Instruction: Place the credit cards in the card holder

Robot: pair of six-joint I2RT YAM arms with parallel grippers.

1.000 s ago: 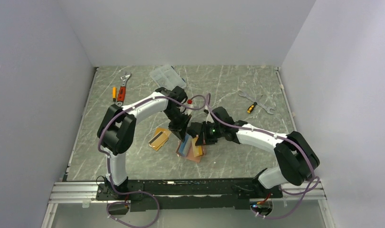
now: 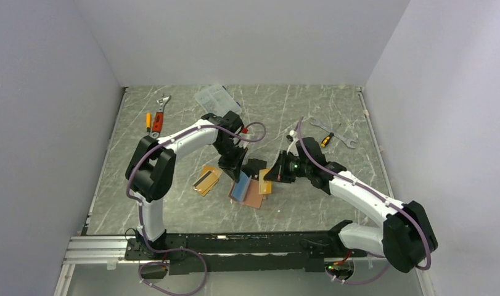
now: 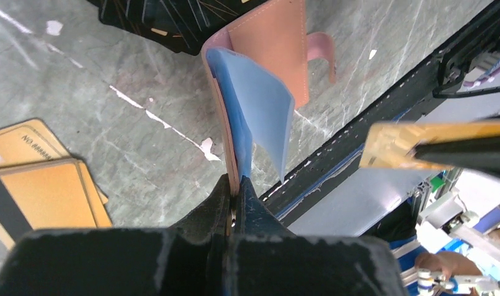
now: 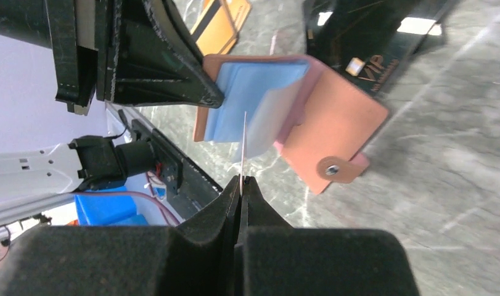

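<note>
A pink card holder lies unfolded on the table, its strap and snap to one side. Its blue plastic sleeves stand up, fanned slightly apart. My left gripper is shut on the edge of the holder's upright cover. Between the fingers of my right gripper is a thin gold card, which the right wrist view shows edge-on. The card hangs over the holder's right part in the top view, apart from the sleeves in the left wrist view. Two more gold cards lie left of the holder.
Black cards lie just behind the holder. Farther back is a clear plastic box. A red wrench lies at left, a metal wrench at right. The front right of the table is bare.
Over the last second my right gripper has moved right with the gold card, from near the sleeves to the holder's right edge. My left gripper has barely shifted, still on the cover.
</note>
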